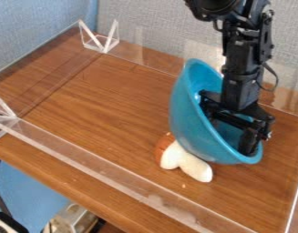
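Note:
My black gripper (243, 127) reaches down from the top right into a large blue bowl (190, 111), which is tipped toward the right side of the table. The fingertips are low inside the bowl near its right part; whether anything is between them is hidden. A white soft object with an orange part (188, 162) lies on the wooden table just left of the bowl's lower end.
The wooden table (90, 100) is clear on the left and centre. Clear plastic brackets (100, 35) stand at the back-left corner and left edge. A textured wall runs behind, and the front edge drops to the floor.

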